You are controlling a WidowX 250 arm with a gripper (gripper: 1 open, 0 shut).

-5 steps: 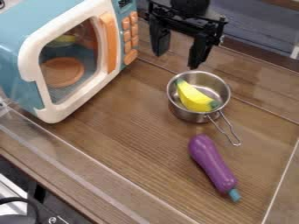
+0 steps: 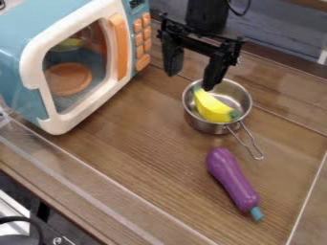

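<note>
My black gripper (image 2: 196, 67) hangs open above and behind a small steel pot (image 2: 230, 97), with nothing visible between its fingers. A yellow banana (image 2: 209, 106) lies in the pot, whose wire handle points toward the front right. A purple eggplant (image 2: 232, 181) lies on the wooden surface in front of the pot.
A blue and white toy microwave (image 2: 26, 67) with orange buttons stands at the left, an orange plate inside. The middle of the wooden surface (image 2: 141, 163) is clear. A grey wall runs along the back.
My gripper has moved down and slightly forward toward the pot since a second ago. The pot, banana and eggplant have not moved.
</note>
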